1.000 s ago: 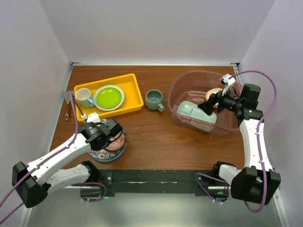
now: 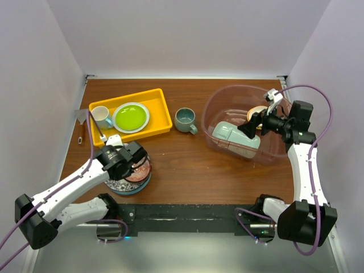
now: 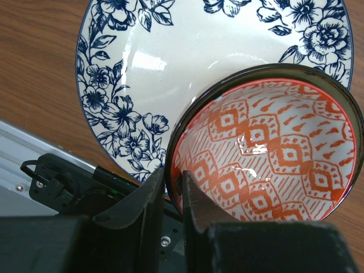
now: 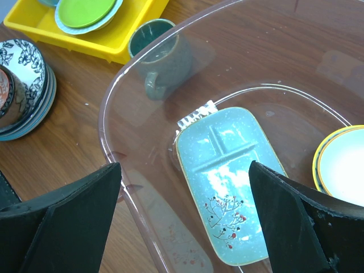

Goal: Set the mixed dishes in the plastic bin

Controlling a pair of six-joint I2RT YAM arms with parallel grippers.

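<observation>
My left gripper is shut on the rim of a red-patterned bowl [image 3: 261, 148], which is on or just over a blue floral plate [image 3: 136, 68] atop a stack at the table's front left. My right gripper [image 2: 250, 126] is open above the translucent plastic bin [image 2: 222, 96], nothing between its fingers. In the bin lie a light-blue divided dish [image 4: 222, 187] and round yellow-rimmed dishes [image 4: 341, 162].
A yellow tray [image 2: 156, 114] at the back left holds a green plate [image 2: 131, 118] and a pale mug [image 2: 101, 115]. A teal mug [image 2: 185, 119] stands between tray and bin. The middle front of the table is clear.
My left arm has shifted very slightly; otherwise nothing has visibly changed in the top view.
</observation>
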